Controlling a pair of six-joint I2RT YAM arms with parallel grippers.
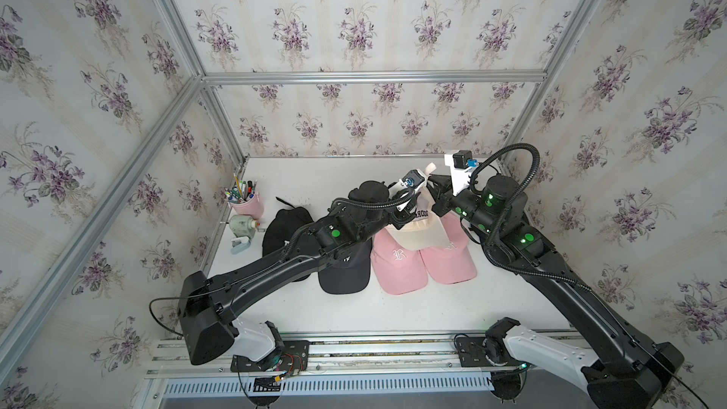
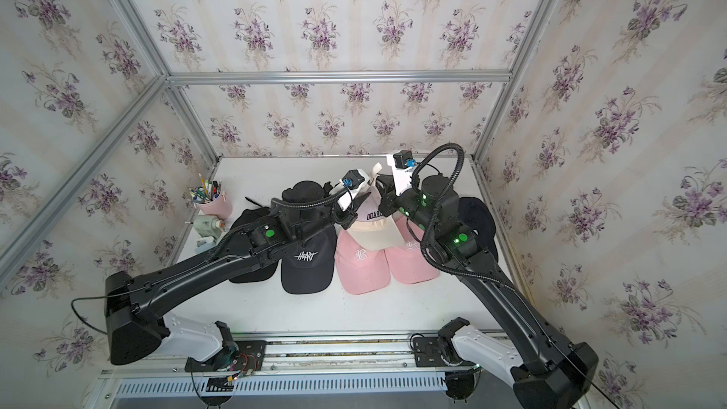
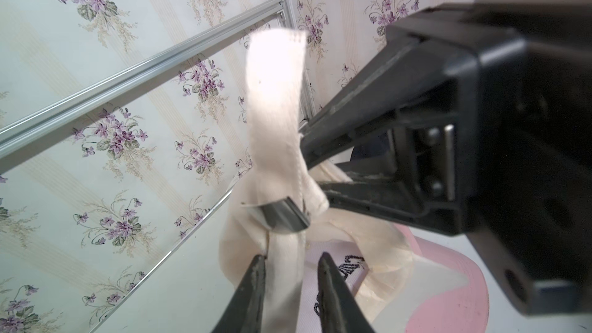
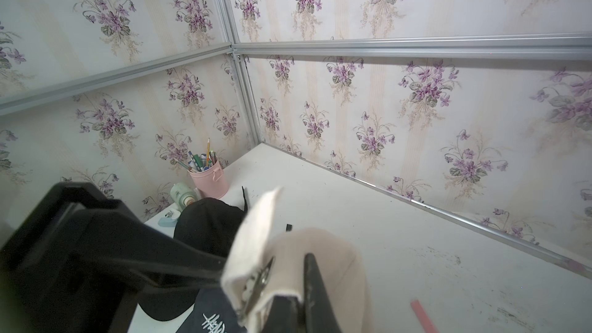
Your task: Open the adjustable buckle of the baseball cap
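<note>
The cream baseball cap (image 1: 421, 234) hangs tilted between my grippers. Its pale strap (image 3: 275, 111) stands upright in the left wrist view, its end sticking up above the dark metal buckle (image 3: 285, 214). My left gripper is part open, fingers on either side of the strap's lower part just below the buckle, not closed on it. Coming from the right, my right gripper is shut on the cap's cloth beside the buckle; its fingertips are partly hidden by fabric. In the right wrist view the strap end (image 4: 251, 240) rises left of those fingers.
Two pink caps (image 1: 399, 269) lie under the cream cap, with dark caps (image 1: 344, 276) left of them. At the back left stands a pink pen cup (image 1: 246, 204) beside a green object (image 1: 244, 225). The table's back strip (image 4: 345, 203) is mostly clear.
</note>
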